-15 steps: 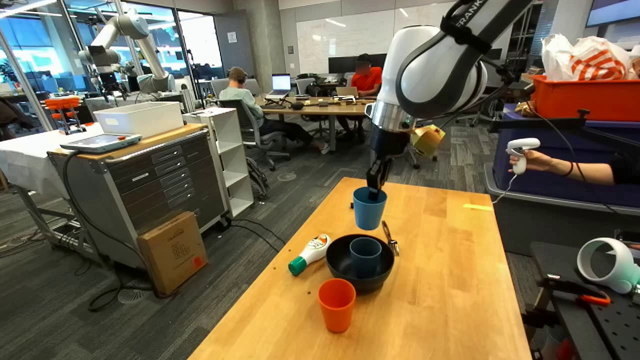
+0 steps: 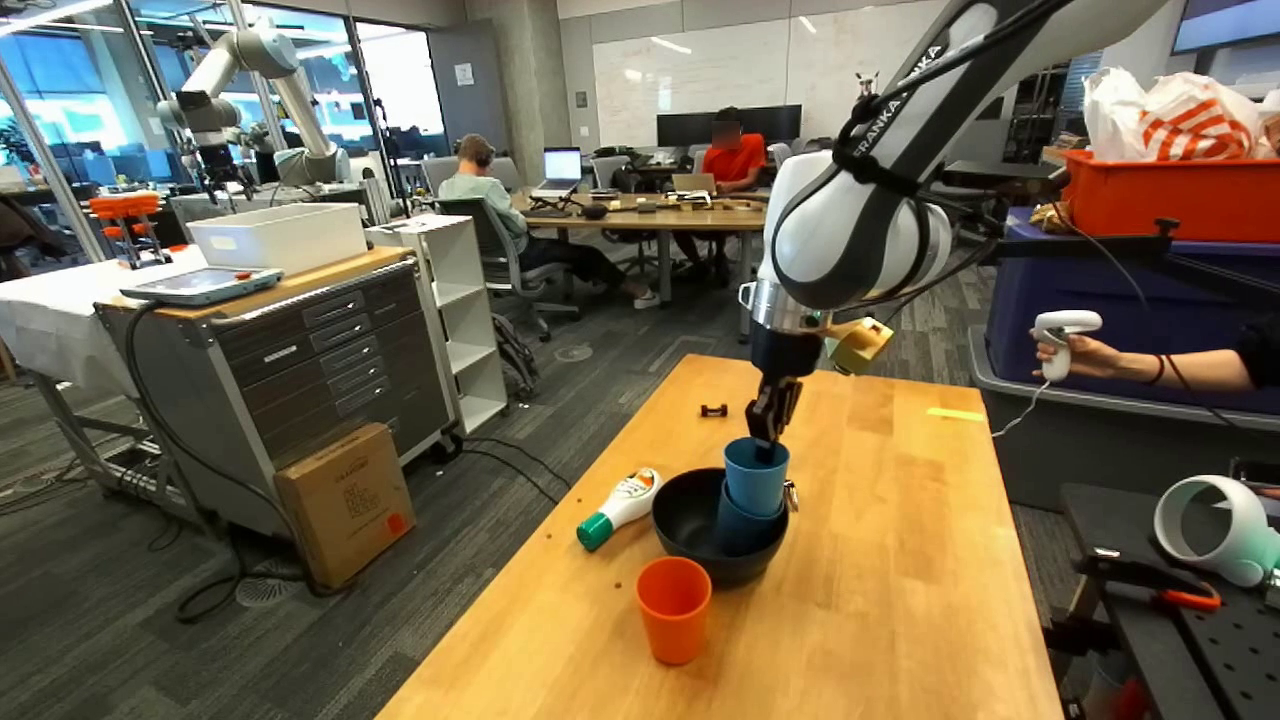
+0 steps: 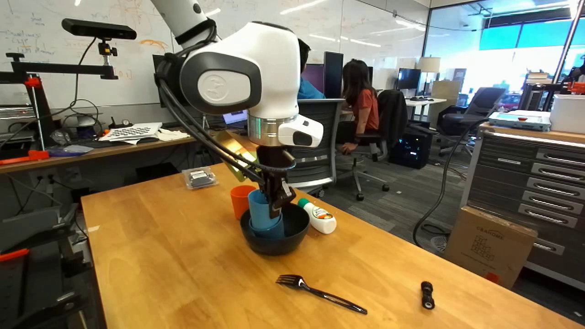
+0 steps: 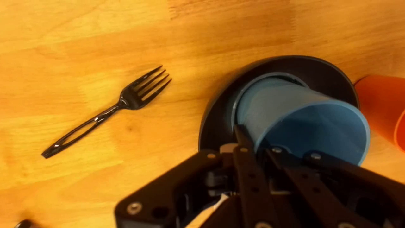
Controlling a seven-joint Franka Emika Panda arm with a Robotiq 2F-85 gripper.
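Observation:
My gripper is shut on the wall of a light blue cup (image 2: 757, 482), one finger inside the cup and one outside. The cup's lower end sits inside a darker blue cup (image 2: 740, 528), which stands in a black bowl (image 2: 684, 514) on the table. In the wrist view the light blue cup (image 4: 283, 100) leans, its mouth toward the lower right, and the darker cup's rim (image 4: 237, 102) shows around its base. How deep it sits in there is hidden.
An orange cup (image 2: 673, 610) stands close beside the bowl. A white bottle with a green cap (image 2: 620, 506) lies on the bowl's other side. A black fork (image 3: 321, 293) and a small dark object (image 3: 427, 295) lie apart on the table (image 3: 164, 263).
The gripper has come down with the light blue cup, from above and behind the bowl into the darker cup. That darker cup has shifted slightly right within the bowl.

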